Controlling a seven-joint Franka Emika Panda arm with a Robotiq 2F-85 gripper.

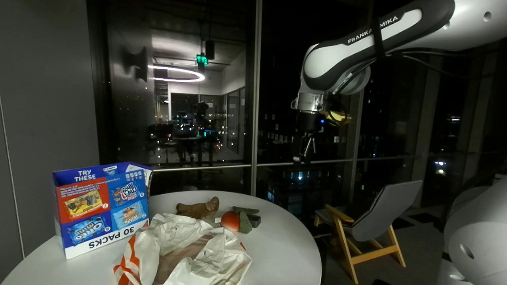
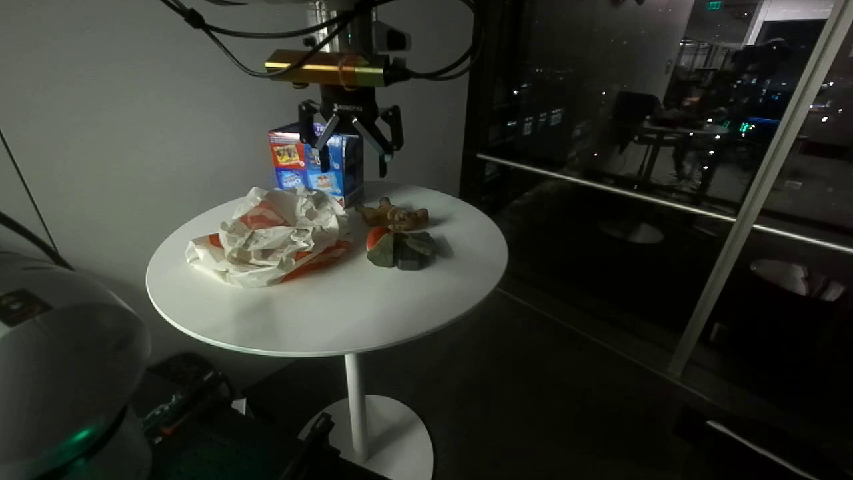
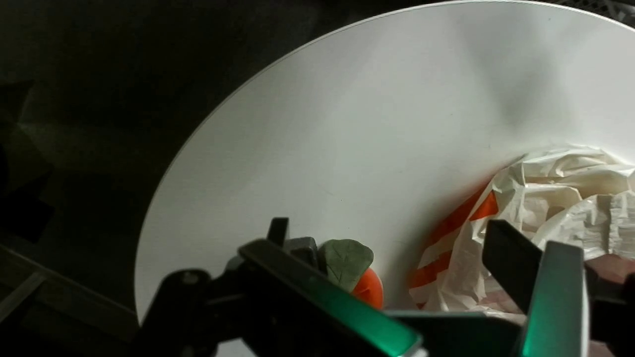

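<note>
My gripper [image 2: 353, 167] hangs open and empty, well above the round white table. In the wrist view its two fingers stand wide apart over the tabletop. A crumpled white and orange bag [image 1: 190, 251] rests on the table. Beside it lies an orange-red thing with green leaves [image 1: 231, 221], partly covered by my finger in the wrist view, where a leaf [image 3: 346, 262] shows. A dark grey block [image 2: 409, 257] sits against the leaves. Behind them a brown plush toy [image 2: 392, 215] lies on its side. The blue snack box [image 1: 102, 209] stands upright behind the bag.
Bare tabletop [image 2: 320, 320] extends along the side away from the snack box. A lounge chair [image 1: 375, 223] stands on the floor beyond the table, near the dark windows. The table's rim [image 3: 196, 131] curves past the objects.
</note>
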